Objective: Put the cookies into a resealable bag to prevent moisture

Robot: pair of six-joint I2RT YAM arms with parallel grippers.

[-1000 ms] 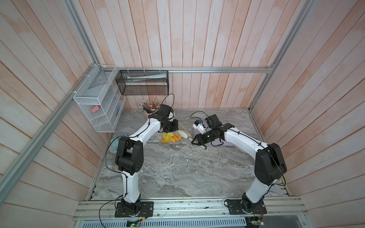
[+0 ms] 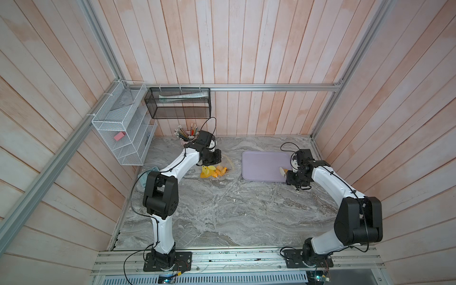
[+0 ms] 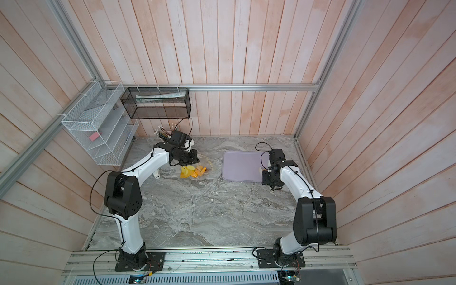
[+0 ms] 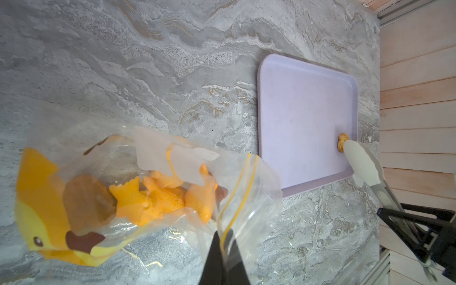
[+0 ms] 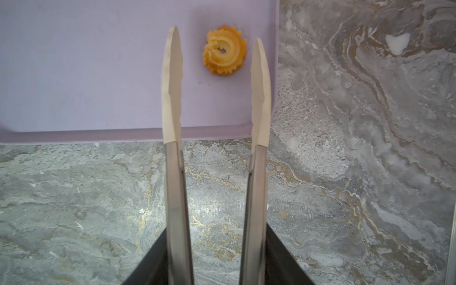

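Observation:
A clear bag with a yellow duck print (image 4: 35, 209) lies in the left wrist view, several orange and brown cookies inside. My left gripper is shut on the edge of its mouth, by the yellow zip lines. One ridged yellow cookie (image 5: 224, 49) rests on the lilac tray (image 5: 95, 71), near its right rim. My right gripper is shut on a pair of tongs (image 5: 175, 190) with cream tips. Those tips are spread apart, over the tray on either side of the cookie, with nothing pinched between them.
Behind the left arm stands a holder of pens (image 2: 185, 133). A white wire rack (image 2: 121, 123) and a black mesh basket (image 2: 178, 103) hang on the walls. The front of the marble table (image 2: 228, 213) is clear.
My right arm has swung from beside the bag rightward to the tray's right side, carrying the tongs. The left arm and the bag have hardly moved.

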